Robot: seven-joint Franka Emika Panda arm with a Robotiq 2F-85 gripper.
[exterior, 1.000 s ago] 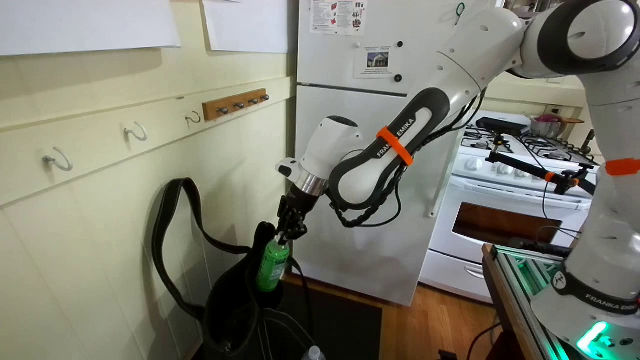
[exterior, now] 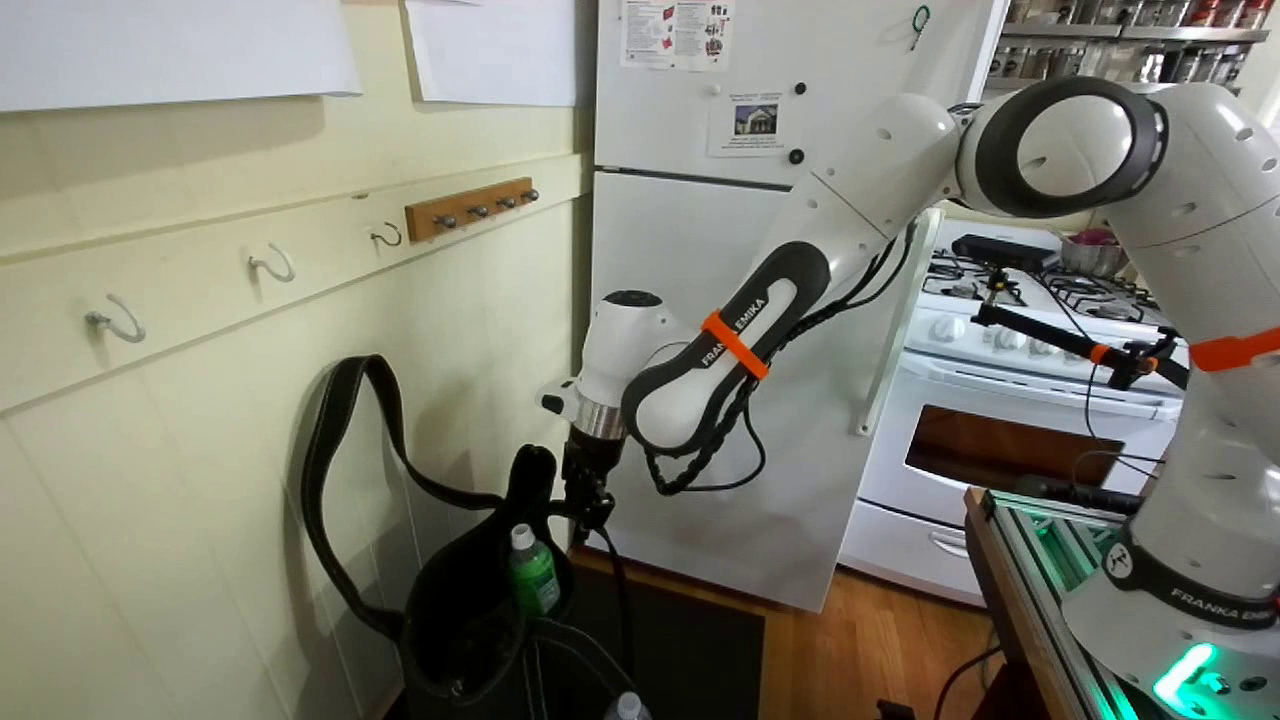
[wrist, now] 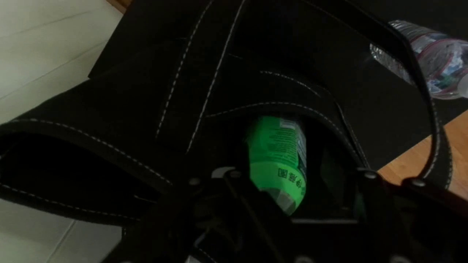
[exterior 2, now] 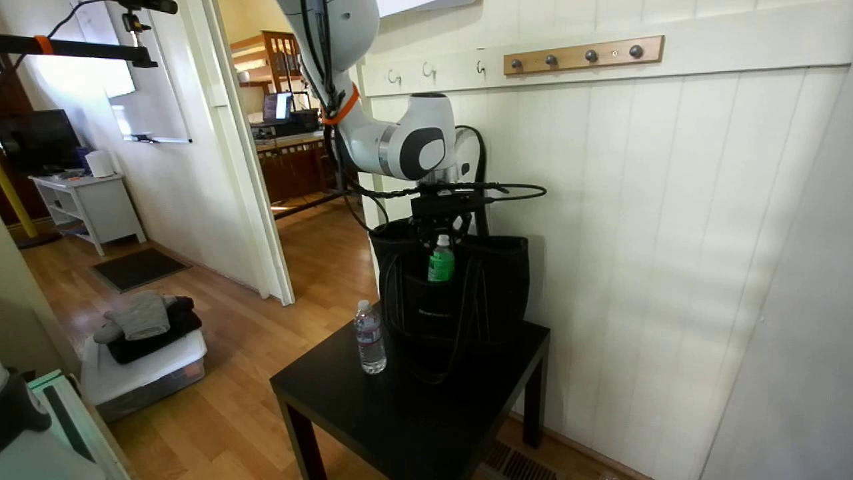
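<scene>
A green-labelled bottle (exterior: 534, 572) with a clear cap sits partly down in the black tote bag (exterior 2: 496, 276), its top showing above the pocket edge. In the wrist view the bottle (wrist: 278, 162) leans in the pocket, its lower part hidden by the cloth. My gripper (exterior: 588, 528) is beside the bottle's upper end, to its right in exterior view 1. Dark fingers stand apart at the bottom of the wrist view, so the gripper looks open; shade hides the fingertips. From exterior view 2, the gripper (exterior 2: 444, 232) hangs low over the bag, behind the bottle's cap.
A clear water bottle (exterior 2: 370, 337) stands on the black table (exterior 2: 416, 424) beside the bag. Bag straps (exterior: 330, 480) loop up near the wall. Wall hooks (exterior: 274, 262) and a wooden peg rail (exterior: 474, 209) are above. The fridge (exterior: 708, 360) stands close behind the arm.
The bottle was at my gripper's fingers and higher; now it sits lower in the bag, apart from them. The arm has swung left and lower, its wrist more upright.
</scene>
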